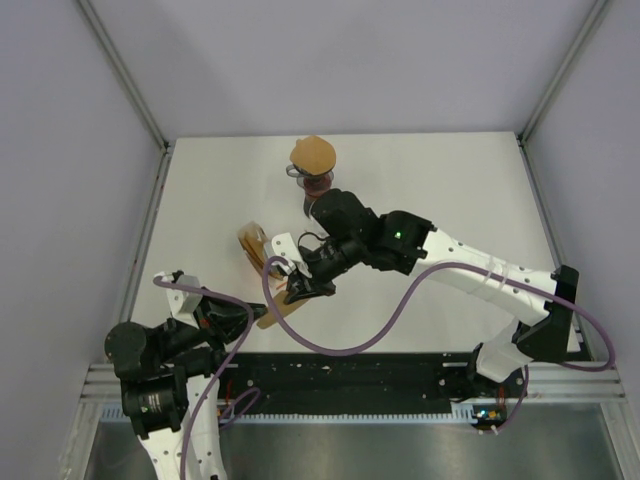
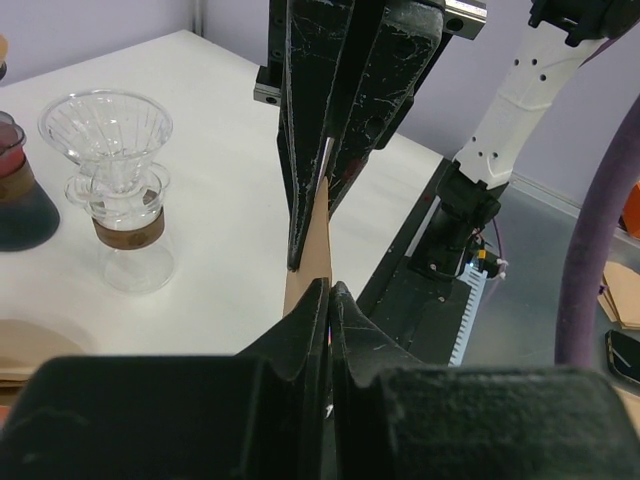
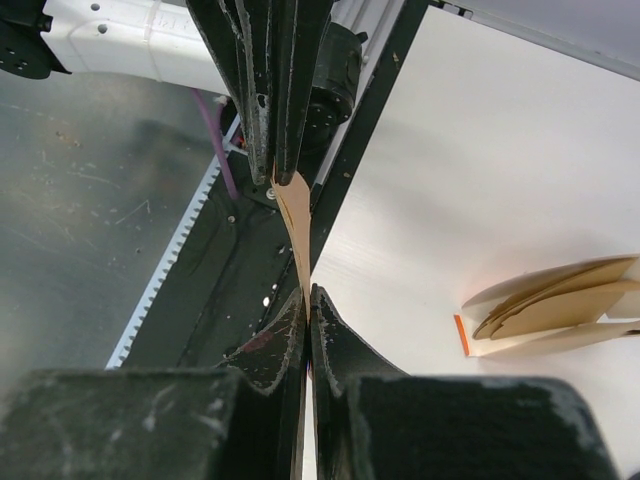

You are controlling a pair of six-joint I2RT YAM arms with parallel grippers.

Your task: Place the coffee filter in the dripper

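Observation:
A tan paper filter (image 3: 296,225) spans the gap between my grippers at the near table edge. My left gripper (image 1: 258,311) is at its lower-left end; whether it grips is unclear. My right gripper (image 1: 290,295) is shut on the filter's other end. The clear dripper (image 2: 105,130) stands on a glass server with a brown band, largely hidden by the right arm in the top view.
A stand of more filters (image 1: 252,245) lies left of the right gripper. A dark-filled carafe with a tan top (image 1: 312,155) stands at the back. The table's right half is clear.

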